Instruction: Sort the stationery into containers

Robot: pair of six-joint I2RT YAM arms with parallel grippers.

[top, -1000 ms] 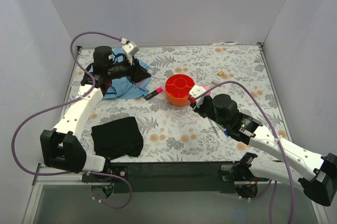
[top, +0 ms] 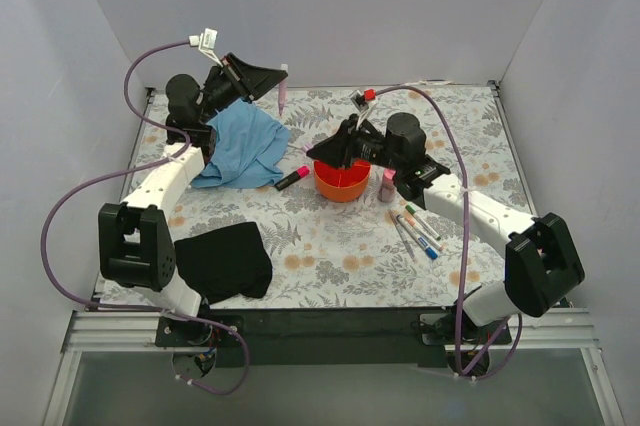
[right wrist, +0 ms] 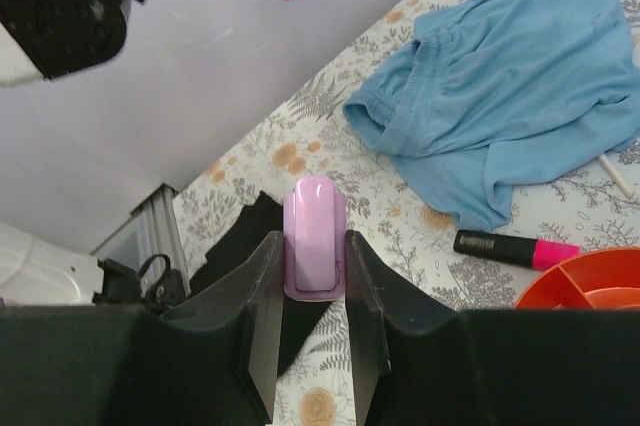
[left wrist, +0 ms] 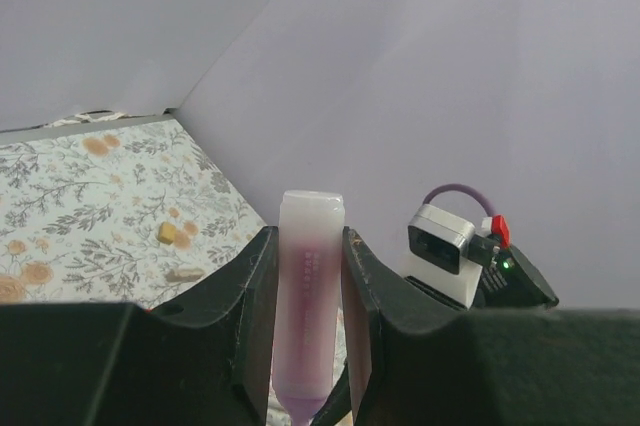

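My left gripper (top: 279, 76) is raised over the back left, shut on a pink-and-white marker (left wrist: 309, 306) held upright. My right gripper (top: 318, 152) is over the orange divided container (top: 342, 191), shut on a short light-pink item (right wrist: 315, 241). A black marker with pink cap (right wrist: 498, 247) lies left of the container. Right of it stand a pink item (top: 388, 184) and several pens (top: 418, 231) lying on the table.
A blue cloth (top: 237, 146) covers the back left, a black cloth (top: 222, 262) the front left. A small yellow block lies at the back right. Walls enclose the patterned table.
My right gripper has moved up and left over the container with the pink item. My left gripper has risen toward the back with its marker, which now hangs upright.
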